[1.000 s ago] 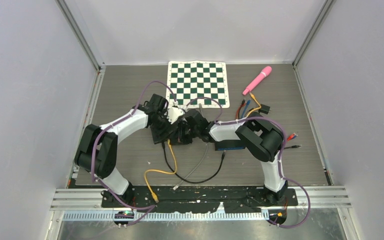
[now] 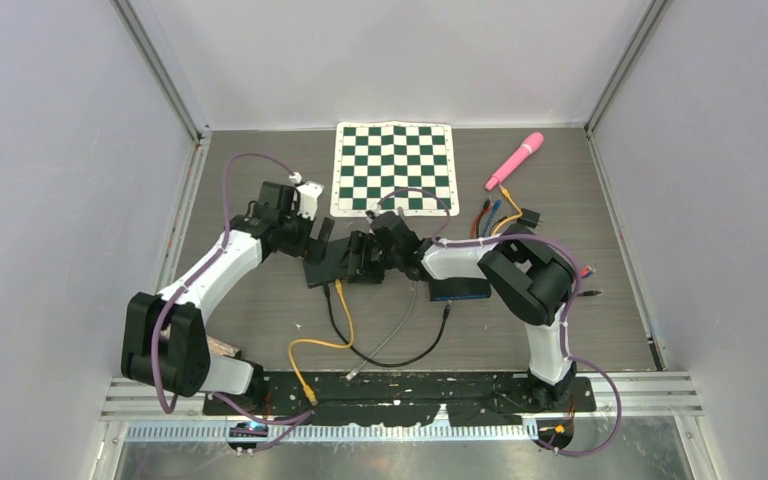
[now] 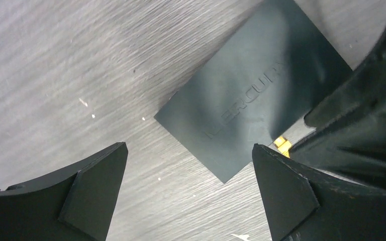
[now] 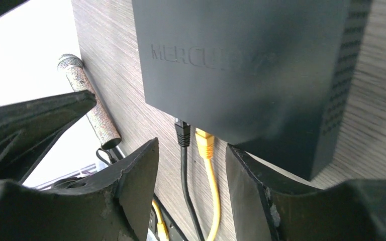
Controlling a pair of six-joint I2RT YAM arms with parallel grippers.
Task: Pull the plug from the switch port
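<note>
The dark Mercury switch (image 2: 321,262) lies on the table between both grippers; in the right wrist view its body (image 4: 236,70) fills the upper middle. A yellow plug (image 4: 205,143) and a black plug (image 4: 183,133) sit at its lower edge, cables running toward me. My left gripper stands open above and left of the switch (image 3: 231,100), nothing between its fingers. My right gripper is open at that lower edge, the two plugs seen between its fingertips; whether it touches them I cannot tell.
A checkered board (image 2: 394,165) lies behind, a pink microphone (image 2: 515,160) at back right. A second dark box (image 2: 459,290) and loose cables lie right, partly under my right arm. Loose cable ends lie at the front. The table's left rear is clear.
My left arm has moved left, away from the switch and the right gripper. The right gripper has shifted slightly; the switch and cables look in the same place.
</note>
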